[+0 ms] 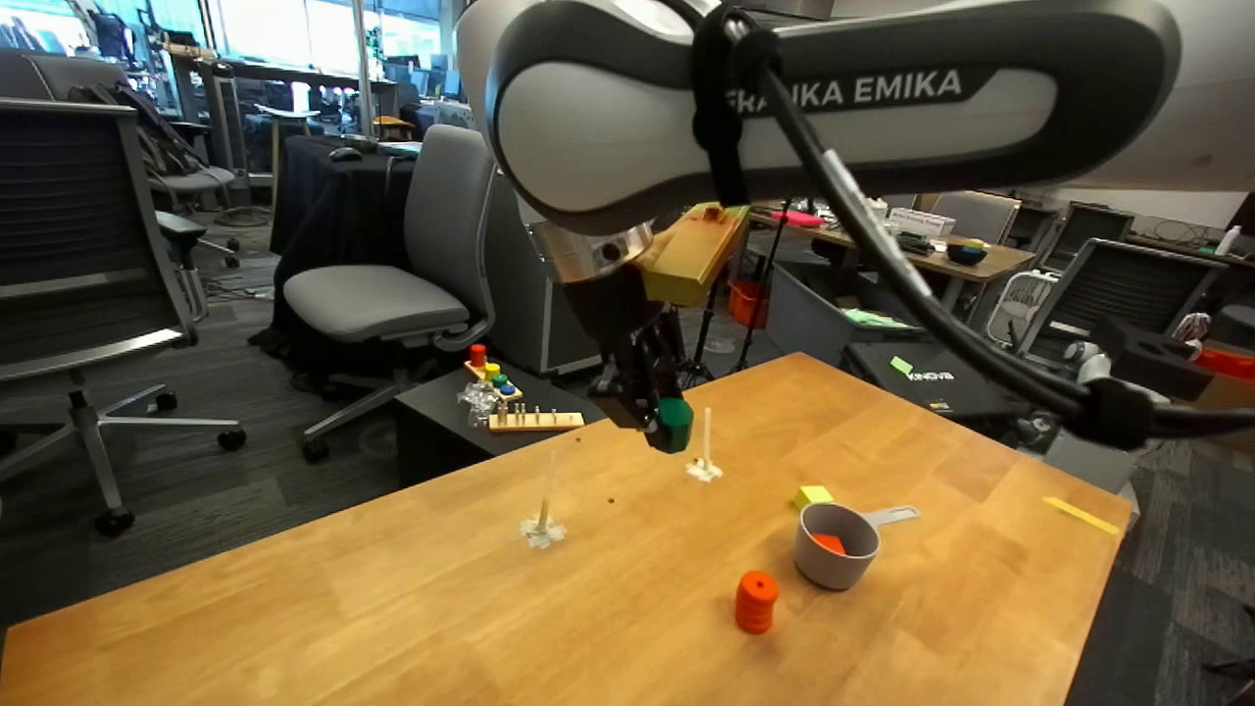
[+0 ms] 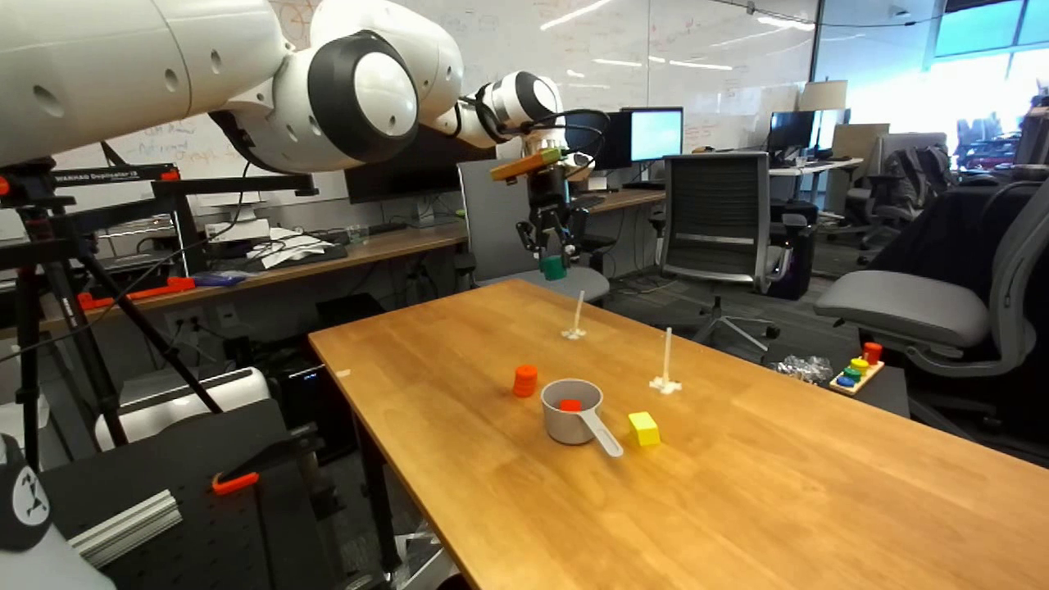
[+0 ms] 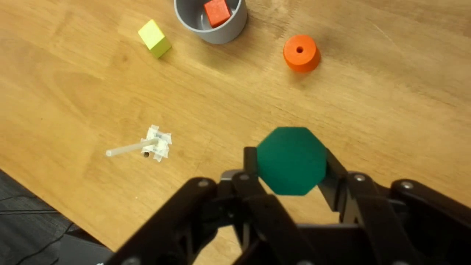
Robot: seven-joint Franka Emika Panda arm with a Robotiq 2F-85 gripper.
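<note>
My gripper is shut on a green octagonal block (image 3: 291,161), which hides part of the table beneath it in the wrist view. In exterior view 1 the block hangs in the air above the tabletop, close to one upright peg (image 1: 707,437) as seen from there. Exterior view 2 also shows the green block (image 2: 552,267) held up, beyond both pegs. A second peg (image 2: 668,356) stands on white tape. The orange stack (image 3: 302,53), with a hole in its top, sits apart from the gripper. A grey cup with a handle (image 2: 572,424) holds a red block (image 3: 217,12).
A yellow block (image 2: 644,428) lies beside the cup. Each peg rises from a taped base on the wooden table (image 1: 388,588). Off the table's edge, a dark stand carries a pegboard (image 1: 536,420) and a coloured shape toy. The table's near left in exterior view 1 is bare.
</note>
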